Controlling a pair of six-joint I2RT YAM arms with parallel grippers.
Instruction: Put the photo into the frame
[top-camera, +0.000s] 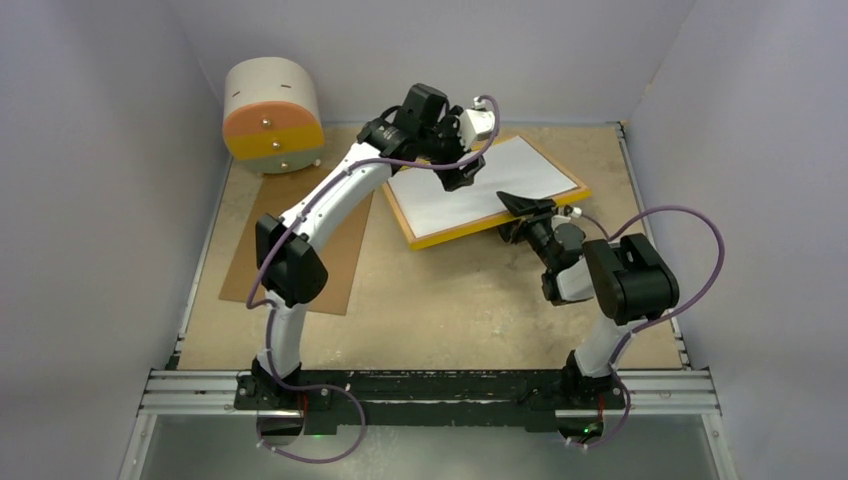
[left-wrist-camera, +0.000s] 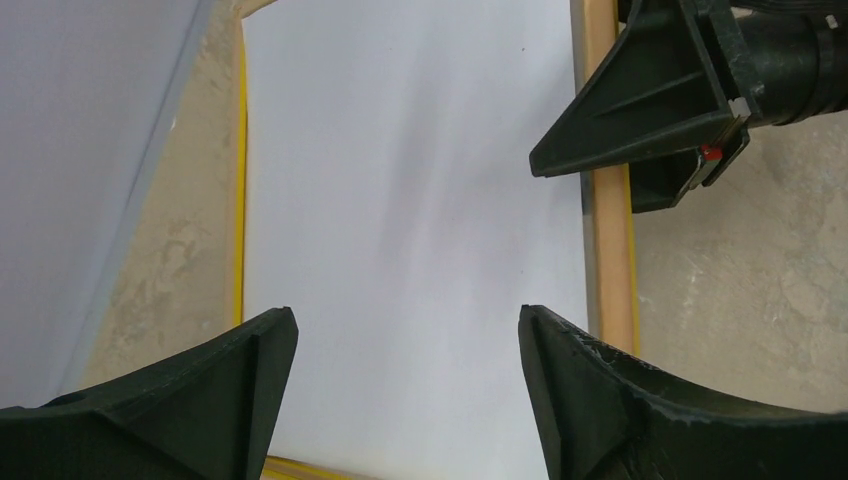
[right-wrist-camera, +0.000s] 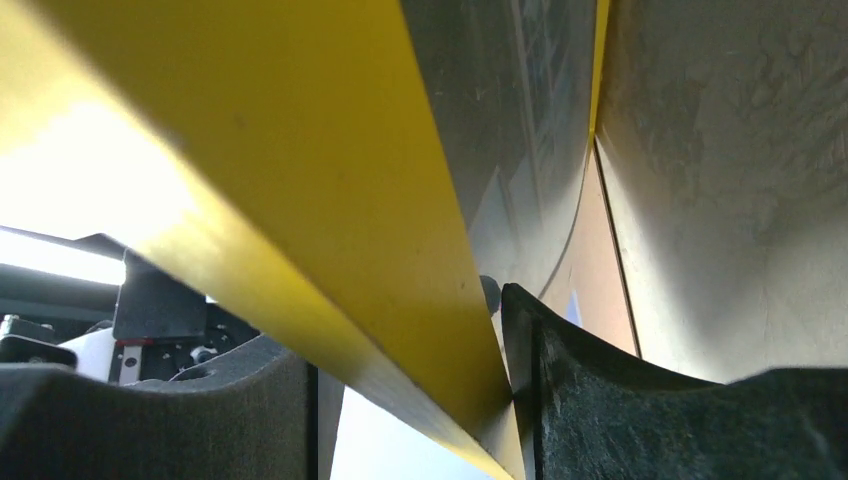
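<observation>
The yellow-and-wood frame with a white sheet inside lies at the back centre, its near edge in my right gripper. In the right wrist view the yellow edge sits between that gripper's fingers. My left gripper is over the frame's far left part; in the left wrist view its fingers stand wide apart above the white sheet, nothing between them. I cannot tell whether a separate photo is in view.
A brown board lies on the left of the table. A rounded drawer box stands at the back left. The table's front middle is clear. Grey walls bound the sides and back.
</observation>
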